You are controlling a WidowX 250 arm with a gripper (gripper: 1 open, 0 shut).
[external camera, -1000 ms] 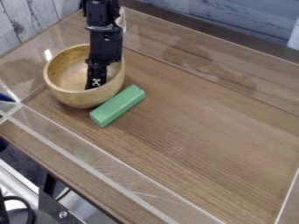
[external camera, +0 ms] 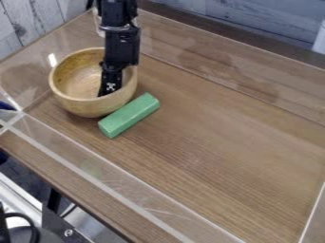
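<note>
A tan oval bowl sits at the left of the wooden table, and a green block lies just beside it at its lower right. The black gripper reaches down from the top of the camera view, its tip inside the bowl near the right wall. Whether its fingers are open, shut or holding anything is too small and dark to tell.
The wooden table is clear across the middle and right. A pale wall runs along the back, and dark cables show at the bottom left corner.
The gripper has shifted very slightly inside the bowl; the bowl and green block look almost unchanged.
</note>
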